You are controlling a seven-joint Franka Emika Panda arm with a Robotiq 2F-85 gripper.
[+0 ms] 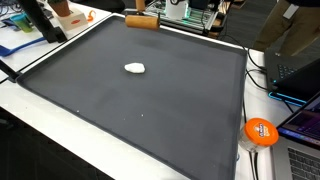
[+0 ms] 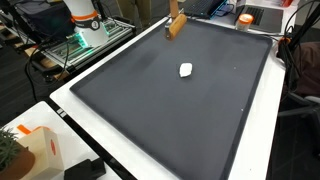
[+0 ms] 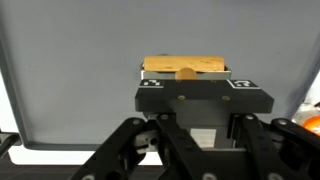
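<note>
A wooden block (image 3: pixel 184 63) with a rounded knob (image 3: pixel 186 74) shows at the fingers in the wrist view. My gripper is shut on it, apparently at the knob; its dark body hides most of the grip. Exterior view 1 has the block (image 1: pixel 142 21) by the far edge of the grey board (image 1: pixel 150 110), while the gripper itself is out of frame above. From the other side, the block (image 2: pixel 177 25) appears tilted, and how high it hangs I cannot tell. Well apart from it, a small white piece (image 1: pixel 134 68) lies on the board.
An orange-lidded container (image 1: pixel 260 132) stands on the white table beyond the board's side. A potted plant (image 2: pixel 12 150) occupies a near corner in exterior view 2. Most of the board's surface is bare.
</note>
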